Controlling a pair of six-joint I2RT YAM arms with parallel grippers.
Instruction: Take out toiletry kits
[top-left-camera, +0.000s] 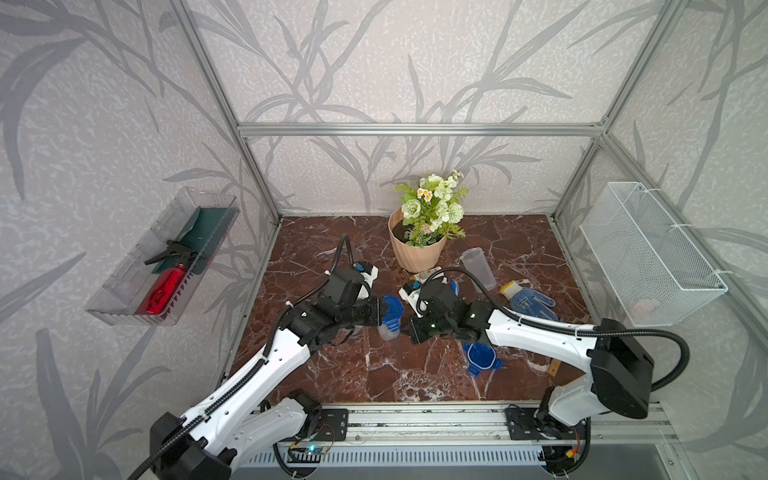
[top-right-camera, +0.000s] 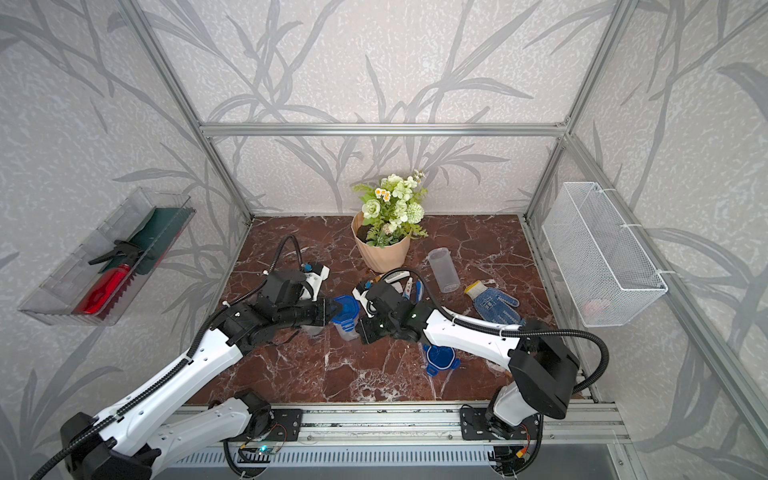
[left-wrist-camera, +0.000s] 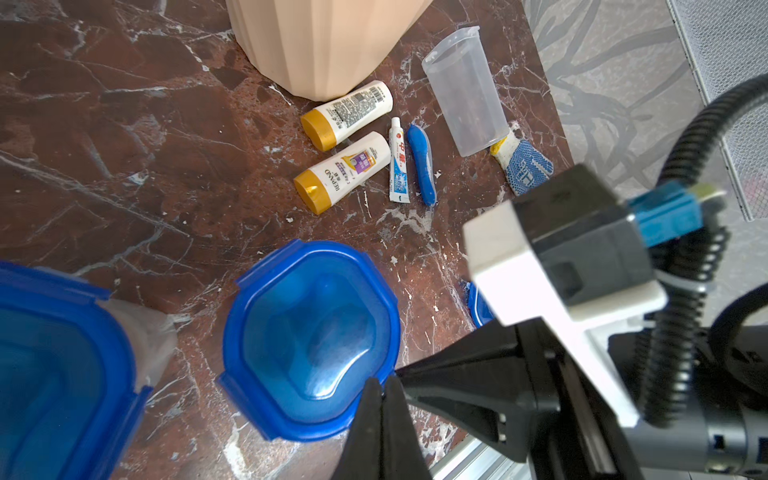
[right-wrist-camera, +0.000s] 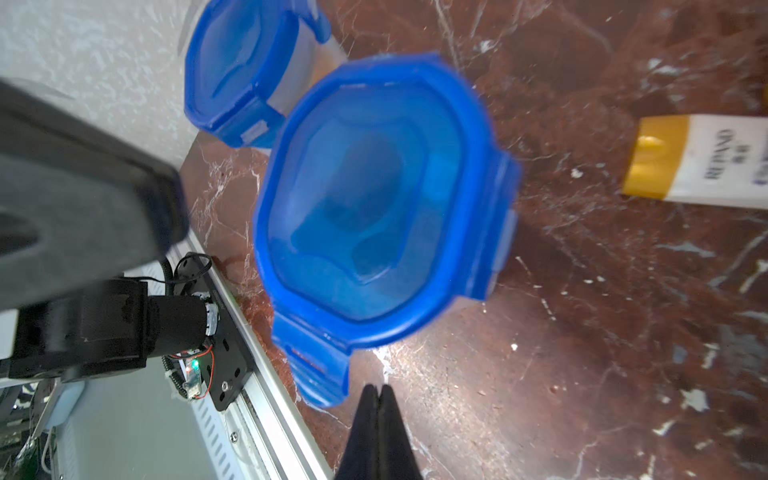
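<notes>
A clear container with a blue lid (top-left-camera: 390, 310) stands mid-table. In the left wrist view the lid (left-wrist-camera: 316, 340) lies over the container, and my left gripper is shut at its near edge, with nothing visible between its fingers. My right gripper is also shut and empty-looking, just off the same lid (right-wrist-camera: 372, 200), one side flap of which (right-wrist-camera: 316, 368) sticks outward. On the table behind lie two gold-capped tubes (left-wrist-camera: 352, 112), a toothpaste tube (left-wrist-camera: 398, 160) and a blue toothbrush case (left-wrist-camera: 421, 164). In the top left view the right arm mostly hides these.
A second blue-lidded container (left-wrist-camera: 60, 360) stands to the left. A blue-rimmed piece (top-left-camera: 481, 357), a clear cup (top-left-camera: 479, 268) and a blue glove (top-left-camera: 532, 304) lie at the right. The flowerpot (top-left-camera: 416, 254) stands behind. Front middle table is clear.
</notes>
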